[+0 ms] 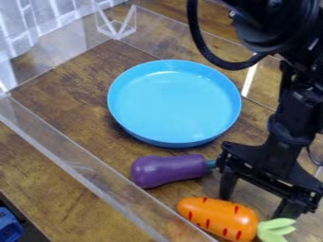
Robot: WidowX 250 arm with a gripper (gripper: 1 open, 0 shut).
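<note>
A black gripper [265, 189] hangs low at the right of the camera view, open, its fingers down near the counter just beside a purple toy eggplant [164, 171] and above an orange toy carrot [217, 216] with pale green leaves. The eggplant lies on the wooden surface; the carrot is at the bottom edge. I see nothing clearly held between the fingers.
A blue plate [175, 102] lies behind the eggplant. A clear plastic wall runs diagonally along the left, and another stands at the back. The wooden surface left of the plate is bare. A blue object [8, 225] is in the bottom left corner.
</note>
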